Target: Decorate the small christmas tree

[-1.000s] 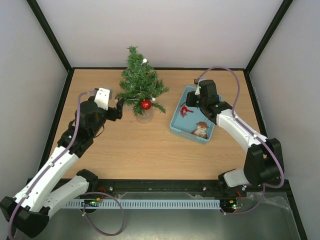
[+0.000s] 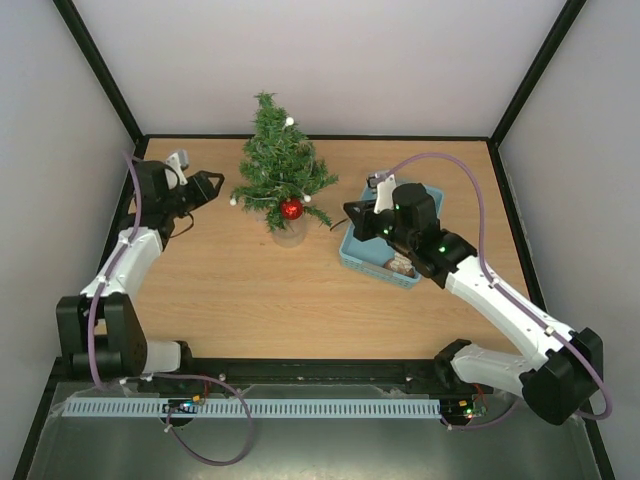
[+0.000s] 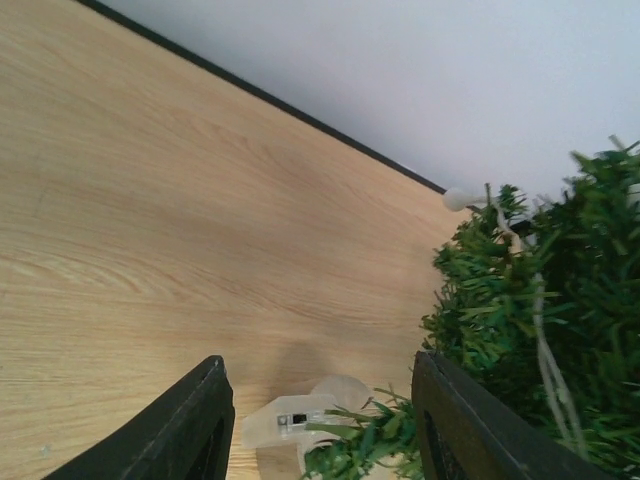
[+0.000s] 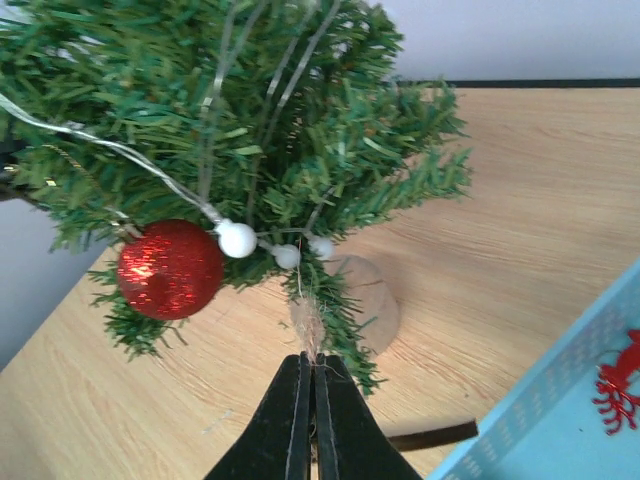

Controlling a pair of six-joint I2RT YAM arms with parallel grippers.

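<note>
The small green tree (image 2: 275, 160) stands on a round base (image 2: 290, 235) at the back middle. A red glitter ball (image 4: 171, 269) hangs on its lower front branches, beside white bulbs (image 4: 236, 239) on a pale wire. Between the tree and the blue box, my right gripper is shut on thin twine (image 4: 307, 318). A dark brown thin ornament (image 4: 433, 435) sticks out behind its fingers; the rest of it is hidden. Left of the tree, my left gripper is open, with nothing held; a branch (image 3: 375, 440) shows behind its fingers.
The blue box (image 2: 375, 262) sits right of the tree, partly under my right arm. Inside it lie a red figure (image 4: 620, 385) and a brown-and-white ornament (image 2: 401, 265). The table's front and middle (image 2: 240, 310) are clear.
My right gripper has come from over the box leftward, nearer the tree, with the dark thin piece at its tips. My left gripper has moved left, away from the tree.
</note>
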